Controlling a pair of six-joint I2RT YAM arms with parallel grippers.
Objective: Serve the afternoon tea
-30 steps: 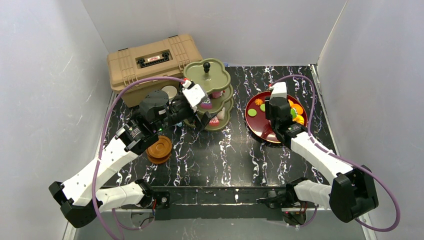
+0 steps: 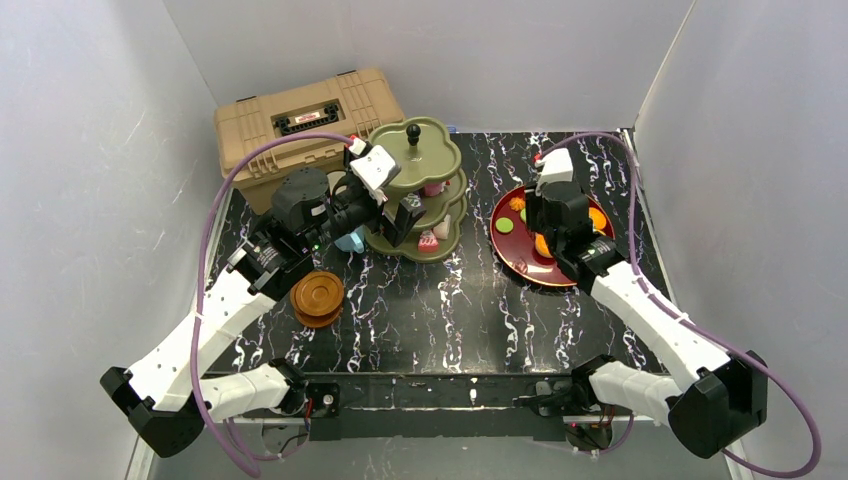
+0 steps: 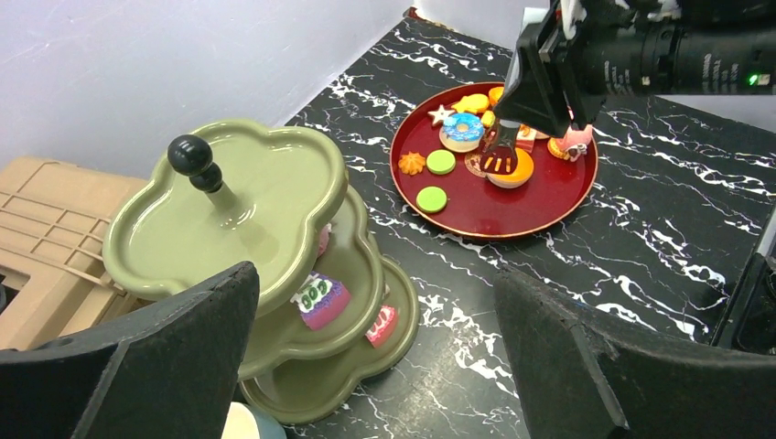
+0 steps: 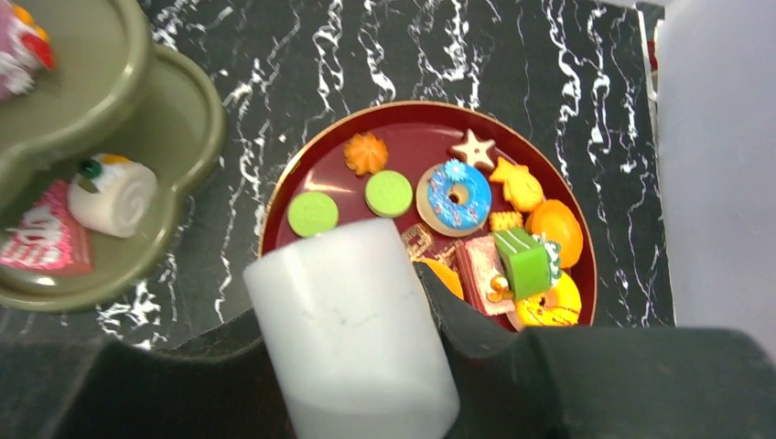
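Observation:
A red round tray (image 2: 515,255) of toy sweets sits at right, with green macarons (image 4: 313,211), a blue donut (image 4: 465,208) and cookies. At back centre stands a three-tier green stand (image 2: 430,137) holding cake pieces (image 3: 322,297). My right gripper is above the tray, shut on a utensil with a white handle; its brown slotted end (image 3: 500,159) is at an orange round piece in the left wrist view. My left gripper hangs open near the stand, nothing between its fingers.
A tan toolbox (image 2: 255,130) fills the back left. Wooden coasters (image 2: 318,294) lie at front left, with a pale blue cup (image 3: 265,425) near the stand. The front middle counter is clear. Walls enclose the back and sides.
My right arm and gripper have risen or shifted slightly toward the back over the tray. My left gripper has moved a little toward the back left.

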